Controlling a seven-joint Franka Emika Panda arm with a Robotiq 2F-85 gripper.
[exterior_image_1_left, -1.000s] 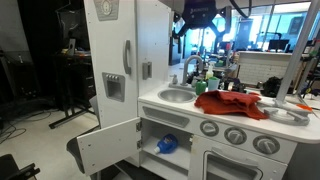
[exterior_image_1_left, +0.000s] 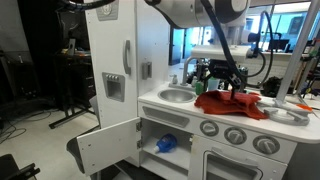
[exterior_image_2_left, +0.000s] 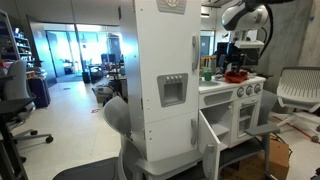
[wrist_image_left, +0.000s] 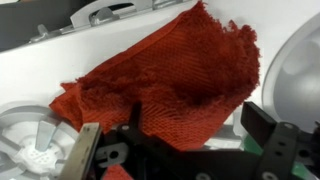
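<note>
A red cloth (exterior_image_1_left: 228, 106) lies crumpled on the white countertop between the sink and the stove top. My gripper (exterior_image_1_left: 234, 86) hangs just above it, pointing down. In the wrist view the cloth (wrist_image_left: 165, 85) spreads below my open gripper, its folds showing between the two spread fingers. Whether the fingertips touch the cloth is hard to tell. Part of the cloth is hidden behind the fingers. Exterior view 2 has the same cloth (exterior_image_2_left: 236, 77) small and far off, under the arm.
Left of the cloth is the round sink (exterior_image_1_left: 178, 95) with its faucet. Green bottles stand behind it, close to the arm. A grey burner (wrist_image_left: 35, 140) borders the cloth in the wrist view. Below, a cabinet door (exterior_image_1_left: 110, 146) hangs open, with a blue object (exterior_image_1_left: 166, 143) inside.
My arm has come down and to the right, from high above the sink to just over the red cloth. The cloth looks unmoved.
</note>
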